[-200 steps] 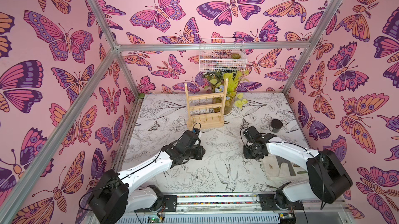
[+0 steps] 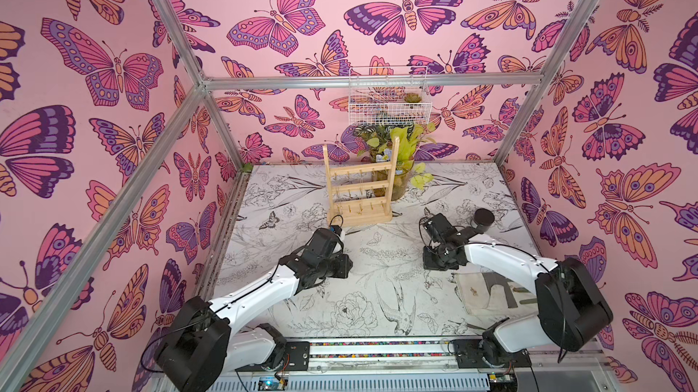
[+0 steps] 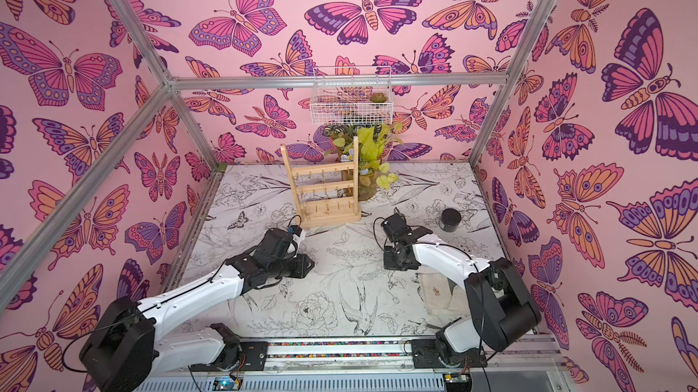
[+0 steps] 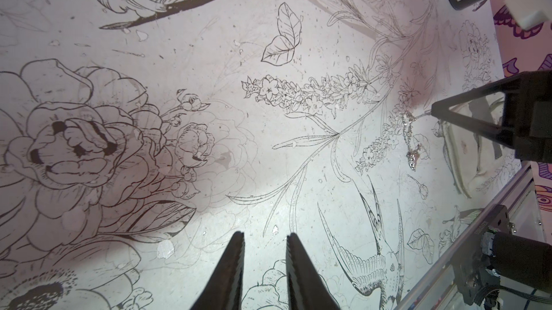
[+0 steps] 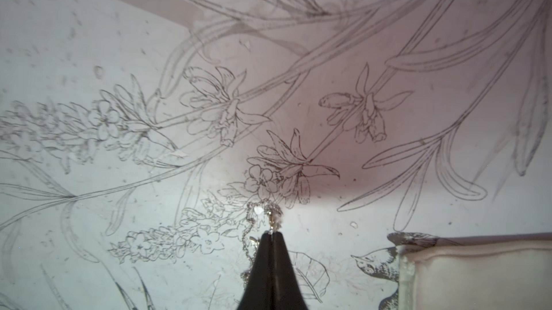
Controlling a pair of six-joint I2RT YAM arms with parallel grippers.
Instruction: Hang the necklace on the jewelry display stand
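Note:
The wooden jewelry stand (image 2: 361, 187), with its pegged crossbars, stands upright at the back middle of the table. A thin silvery necklace (image 4: 410, 143) shows in the left wrist view below and beside the tip of my right gripper. Seen from the right wrist, the necklace (image 5: 251, 235) is a fine chain that runs up to the fingertips of my right gripper, which is shut with the chain at its tips. My left gripper stands part open over bare table, in front of the stand, nothing between its fingers.
A dark jar (image 2: 482, 219) sits on the right behind the right arm. A pale cloth-like tray (image 2: 476, 294) lies at the front right. A potted plant (image 2: 407, 146) is close behind the stand. Open table lies between the arms.
Both arms have shifted only slightly: the left gripper a little to the left, the right gripper a little up and back. The stand stays in place.

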